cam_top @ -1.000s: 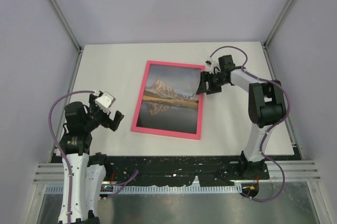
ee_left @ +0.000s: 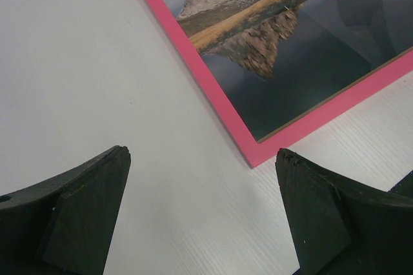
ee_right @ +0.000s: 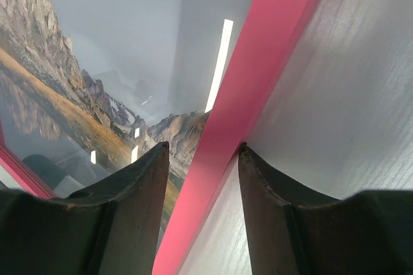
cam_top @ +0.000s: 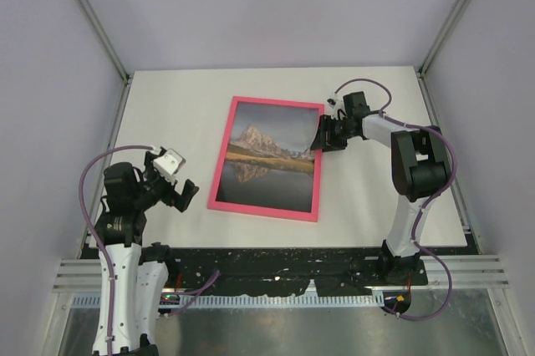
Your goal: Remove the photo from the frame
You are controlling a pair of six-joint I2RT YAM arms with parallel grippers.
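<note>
A pink frame (cam_top: 267, 217) holding a mountain-lake photo (cam_top: 263, 168) lies on the white table. My right gripper (cam_top: 319, 140) is at the frame's right edge; in the right wrist view, its part-open fingers straddle the pink rail (ee_right: 232, 120), one over the photo side, the other at the outer side. Whether they press on it I cannot tell. My left gripper (cam_top: 175, 189) stands open left of the frame, with nothing between its fingers; the left wrist view shows the frame's corner (ee_left: 257, 152) beyond them.
The white table (cam_top: 167, 97) is bare around the frame, with free room on both sides and behind. Grey walls stand at the back and sides.
My right gripper has moved slightly toward the frame's edge and down the view. The left arm is nearly still, and the frame lies in the same place.
</note>
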